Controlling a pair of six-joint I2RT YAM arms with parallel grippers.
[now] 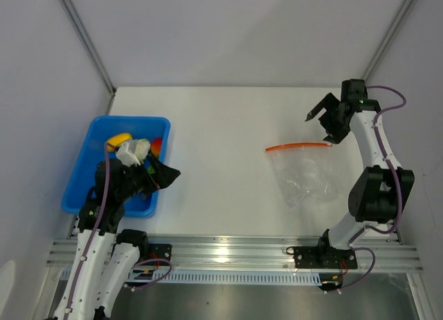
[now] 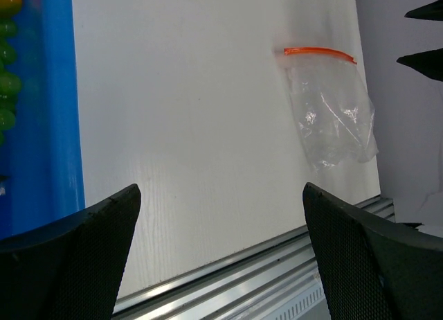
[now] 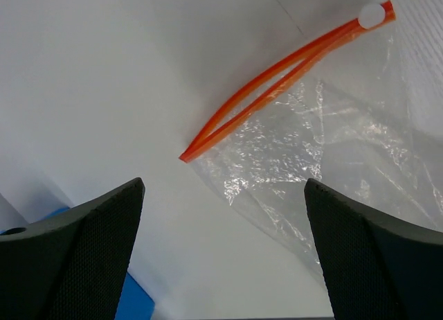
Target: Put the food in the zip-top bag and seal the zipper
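A clear zip top bag [image 1: 304,180] lies flat on the right of the table, its orange zipper strip [image 1: 294,146] toward the back. In the right wrist view the strip's two sides part in the middle, and a white slider [image 3: 372,15] sits at one end. My right gripper [image 1: 317,129] hangs open behind the zipper, empty. My left gripper [image 1: 166,179] is open and empty by the blue bin's right edge. That bin [image 2: 62,126] holds the food: a yellow piece [image 1: 119,138], a red-orange piece [image 1: 156,147], a pale leafy one and green grapes [image 2: 8,84]. The left arm hides part of it.
Bare white table [image 1: 214,161] spans the room between bin and bag. A metal rail [image 1: 221,247] runs along the front edge. Grey walls close in the back and both sides.
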